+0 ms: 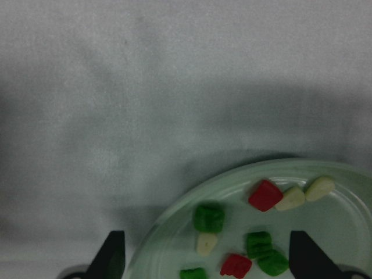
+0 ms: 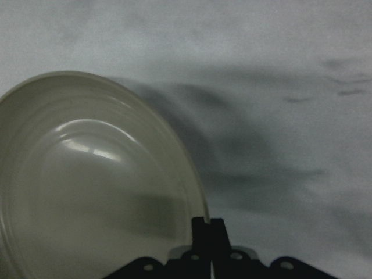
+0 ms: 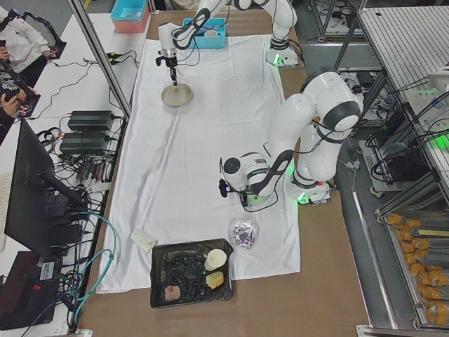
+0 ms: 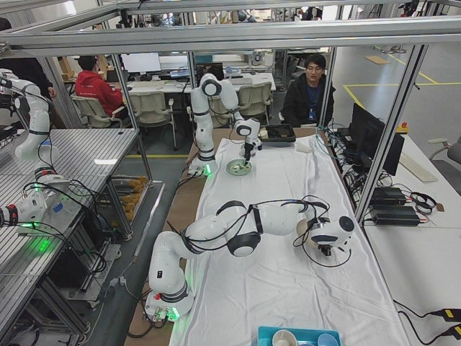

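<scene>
A green plate holds several red, green and cream pieces, among them a red cube and a green piece. My left gripper is open above it, with no piece clearly between its fingers. A beige plate is held just above the white cloth at the far end in the camera left view. My right gripper is closed on that plate's rim, as far as the right wrist view shows.
A black tray with cups and scraps and a crumpled silver bag lie at the near end. A blue bin stands at the far end. The middle of the cloth is clear.
</scene>
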